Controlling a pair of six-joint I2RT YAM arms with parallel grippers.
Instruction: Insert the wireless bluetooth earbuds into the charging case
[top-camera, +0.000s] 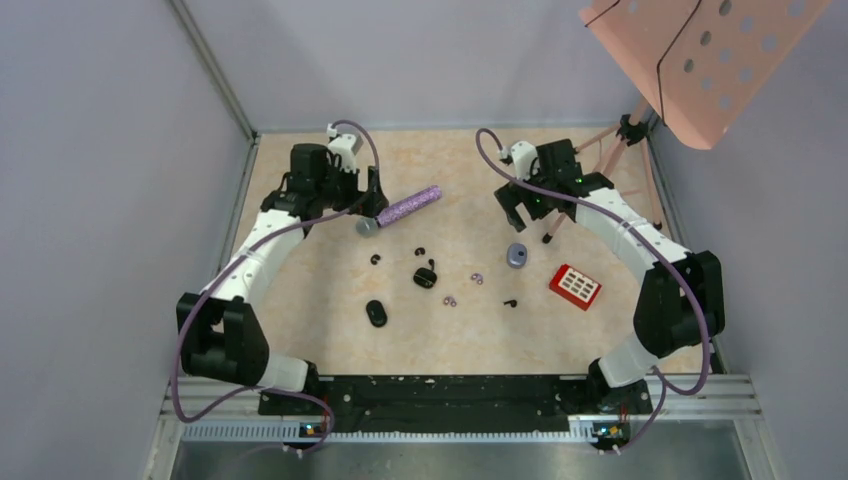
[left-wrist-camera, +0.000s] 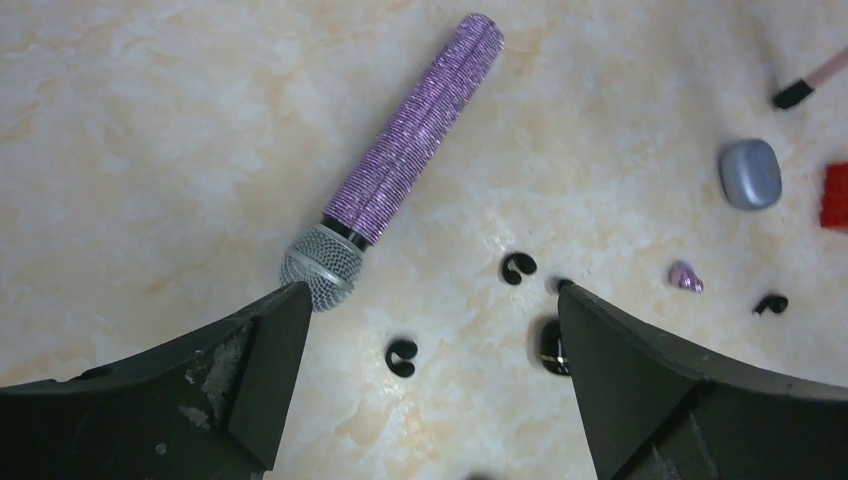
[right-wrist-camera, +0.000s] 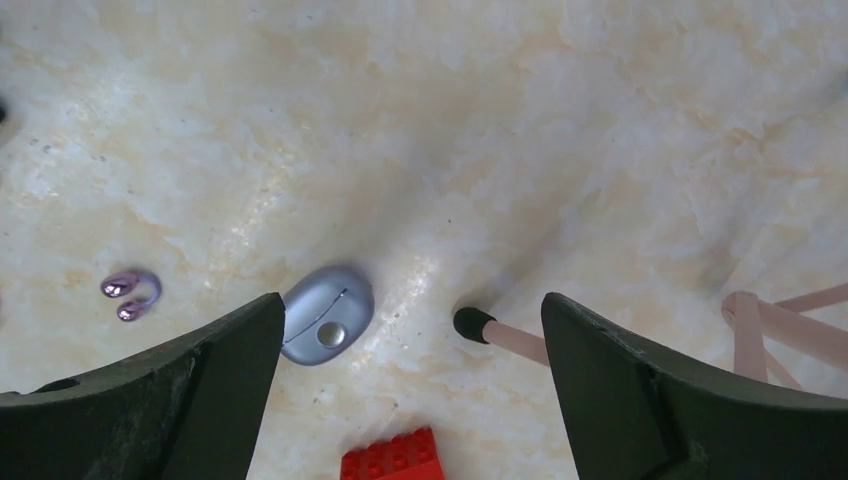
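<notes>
Several cases lie on the table: a grey-blue one (right-wrist-camera: 330, 310), a small glossy black one (top-camera: 425, 278) and a black oval one (top-camera: 376, 313). Curved lilac earbuds (top-camera: 477, 278) (right-wrist-camera: 145, 290) and curved black earbuds (left-wrist-camera: 401, 357) (top-camera: 420, 251) lie loose around them. A single black earbud with a stem (top-camera: 510, 303) rests to the right, and another stemmed black piece (top-camera: 432, 264) is against the glossy case. My left gripper is open above the table near the microphone, holding nothing. Open and empty too, my right gripper hovers behind the grey-blue case.
A purple glittery microphone (top-camera: 410, 205) lies under the left gripper. The red block-like box (top-camera: 575, 287) sits at the right. A pink stand leg (right-wrist-camera: 515, 342) with a black foot reaches in beside the grey-blue case. The front middle of the table is clear.
</notes>
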